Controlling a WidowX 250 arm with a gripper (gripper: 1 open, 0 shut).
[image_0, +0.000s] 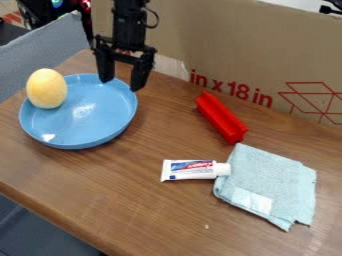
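Note:
My black gripper hangs open over the back part of a blue plate, its two fingers apart with nothing seen between them. A pale yellow egg-shaped object sits on the left side of the plate. Right of the plate lie a red elongated object, a white toothpaste tube and a folded light blue cloth, the tube's right end touching the cloth.
A cardboard box wall runs along the back of the wooden table. A grey padded surface is at the back left. The front middle of the table is clear.

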